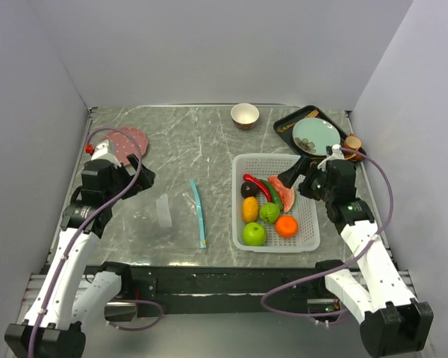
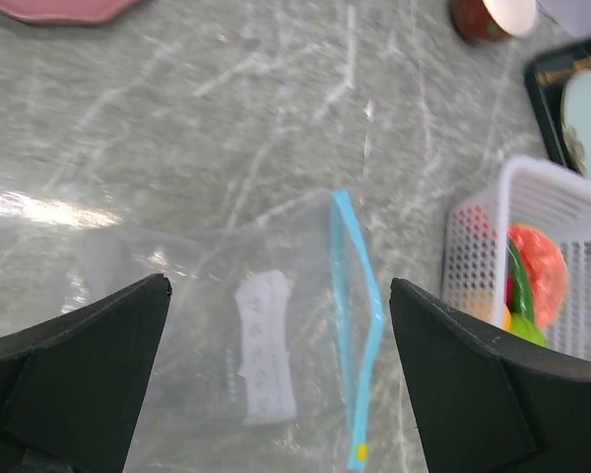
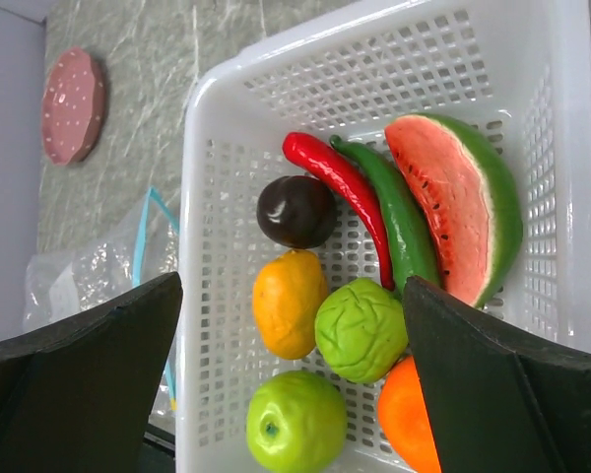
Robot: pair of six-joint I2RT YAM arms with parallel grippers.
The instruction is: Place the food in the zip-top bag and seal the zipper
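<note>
A clear zip top bag [image 1: 157, 224] with a blue zipper strip [image 1: 198, 212] lies flat on the left half of the counter. Right of it, a white basket [image 3: 227, 148] holds food: red chili [image 3: 340, 177], green pepper [image 3: 394, 207], watermelon slice [image 3: 443, 197], avocado [image 3: 294, 210], mango [image 3: 286, 301], cabbage [image 3: 362, 330], apple [image 3: 295, 419], orange [image 3: 404, 414]. My left gripper [image 1: 142, 179] is open above the bag's left part. My right gripper [image 1: 299, 179] hangs open over the basket's upper right, with nothing between its fingers.
A pink plate [image 1: 131, 138] lies back left, a bowl [image 1: 245, 115] at the back middle, and a black tray [image 1: 284, 127] with a plate [image 1: 313, 134] and cup at back right. The middle counter is clear.
</note>
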